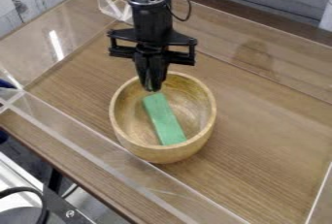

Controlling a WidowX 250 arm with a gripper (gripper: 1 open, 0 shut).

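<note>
A round wooden bowl (193, 133) stands in the middle of the table, with a flat green block (165, 121) lying lengthwise inside it. The black gripper (151, 82) points down at the bowl's back part, its fingertips just above the upper end of the green block. It looks shut, and nothing shows between its fingers.
The wooden table (266, 141) is clear to the right of the bowl. Clear plastic panels run along its left side and lower right. Black cables lie at the lower left corner.
</note>
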